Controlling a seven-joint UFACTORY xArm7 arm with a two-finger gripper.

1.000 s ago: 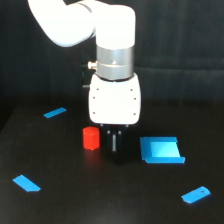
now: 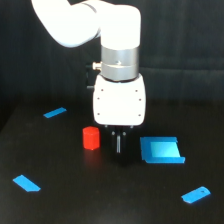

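Observation:
A red six-sided block point(image 2: 91, 138) sits on the dark table, left of my white arm's gripper. My gripper point(image 2: 118, 142) points down between the block and a blue square point(image 2: 161, 150) on the right. Its dark fingers barely stand out against the black table, so the width of the gap is hard to make out. The block shows whole and lies apart from the fingers. Nothing can be made out between them.
Strips of blue tape lie at the back left point(image 2: 55, 113), front left point(image 2: 26, 184) and front right point(image 2: 196, 195). The front middle of the table is clear.
The arm and gripper have shifted slightly to the right, a little farther from the block. The block and the blue square have not moved.

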